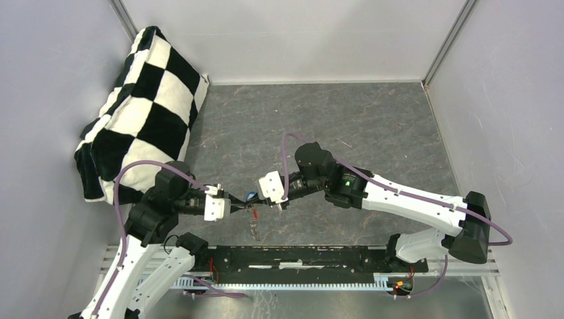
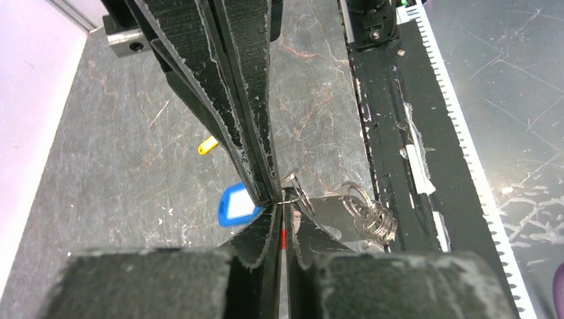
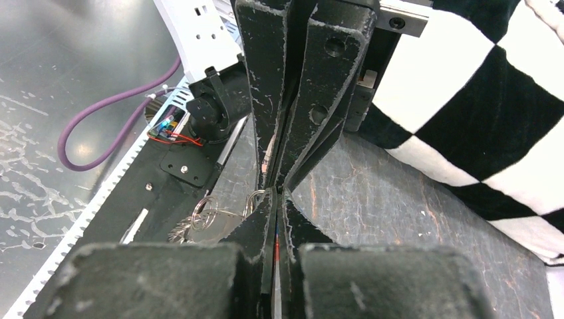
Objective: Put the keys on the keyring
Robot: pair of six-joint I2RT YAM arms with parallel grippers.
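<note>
My left gripper and right gripper meet tip to tip left of centre, above the table. A thin silver ring sits at the meeting fingertips; its wire reaches towards them, and which fingers grip it is hard to see. Close together stand the left fingers, with only a narrow gap. The right fingers are shut. Beyond the tips show a blue tag and a bit of red. Below hangs a silver strand, ending in a cluster of coiled rings. The keys' shapes are largely hidden.
A yellow tag lies on the grey tabletop. The checkered cushion fills the left back corner. A black rail runs along the front. Behind and right of the grippers the table is clear.
</note>
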